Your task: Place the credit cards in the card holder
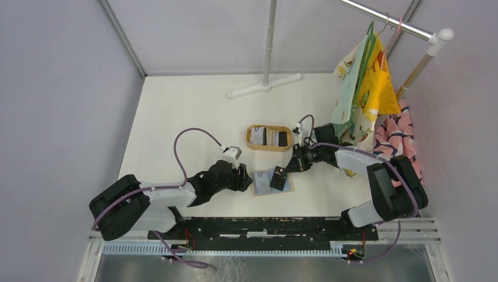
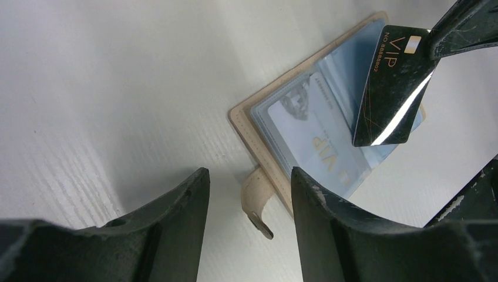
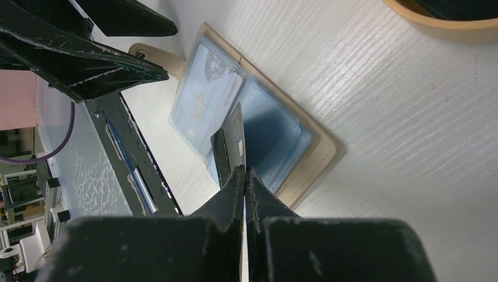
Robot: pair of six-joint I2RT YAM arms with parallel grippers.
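The card holder (image 2: pixel 264 154) lies open on the table, with a beige border, clear bluish sleeves and a snap strap. A white VIP card (image 2: pixel 314 126) sits in the sleeve on its strap side. My right gripper is shut on a black VIP card (image 2: pixel 396 88), gripping it by one corner. That card is tilted above the holder's other sleeve (image 3: pixel 270 126); whether it touches the plastic I cannot tell. My left gripper stands open beside the strap (image 2: pixel 256 191), which shows between and beyond its fingers, not gripped.
Behind the holder stands a tan oval basket (image 1: pixel 268 147) with several cards in it. Hanging clothes (image 1: pixel 376 82) on a rack crowd the right side. The rack's white foot (image 1: pixel 246 92) rests at the back. Open table lies to the left.
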